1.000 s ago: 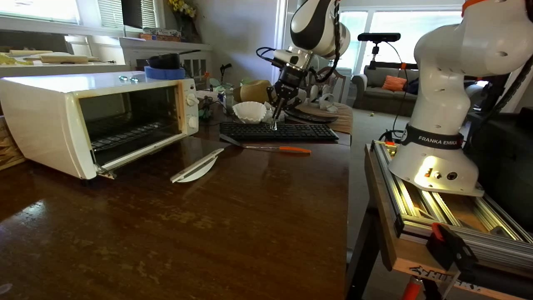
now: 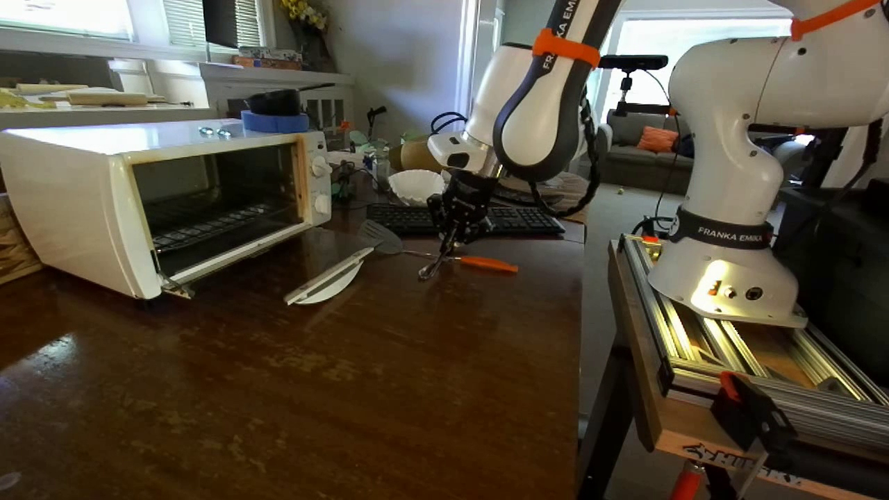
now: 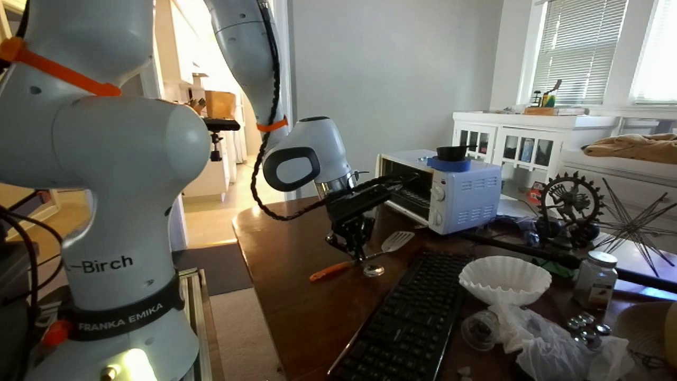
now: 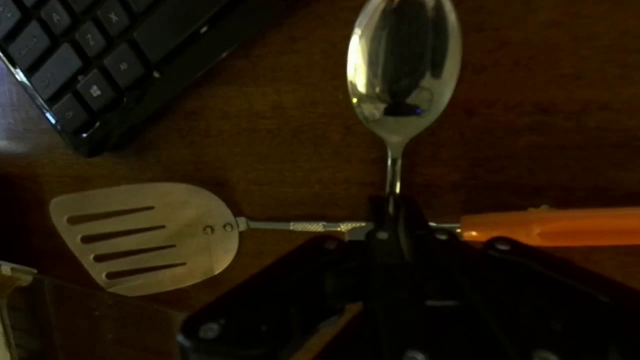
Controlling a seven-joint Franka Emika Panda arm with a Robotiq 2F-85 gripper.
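My gripper (image 2: 450, 244) is pointing down over the table, shut on a shiny metal spoon (image 4: 405, 66). The spoon's bowl extends out past the fingertips; in exterior view 2 the spoon (image 3: 374, 270) shows just beside them. Crossing at the fingers is a slotted metal spatula (image 4: 150, 240) with an orange handle (image 4: 546, 227). The fingers hide the middle of its shaft, so I cannot tell whether it is gripped too or only touched. In exterior view 1 the spatula head (image 2: 380, 237) shows its slotted face.
A black keyboard (image 3: 406, 317) lies close behind the spoon. The white toaster oven (image 2: 75, 208) stands open at the left, with a pale half-round object (image 2: 330, 280) in front of it. A white paper bowl (image 3: 504, 279) sits beyond the keyboard. The table's front is bare.
My gripper has come forward and down from over the keyboard to the spatula. The spatula has shifted toward exterior view 1's camera, and its head has turned to show more of its face.
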